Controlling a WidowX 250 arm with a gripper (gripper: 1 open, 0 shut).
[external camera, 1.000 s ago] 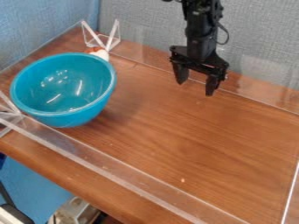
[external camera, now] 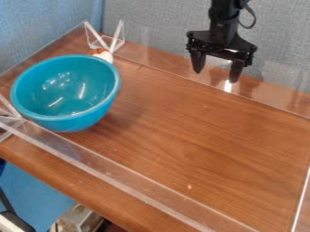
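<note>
My black gripper [external camera: 216, 65] hangs over the back of the wooden table, right of centre, open with nothing between its fingers. A large teal bowl [external camera: 67, 91] sits at the left of the table, well apart from the gripper. A small white and orange object [external camera: 104, 56] lies at the back left, behind the bowl, too small to tell what it is.
The wooden table [external camera: 194, 154] is clear across its middle and right. Clear strips run along its edges, with white brackets [external camera: 104, 38] at the back left and left side. Textured walls stand behind.
My gripper has moved up in the view and slightly to the right over the last second. The bowl has not moved.
</note>
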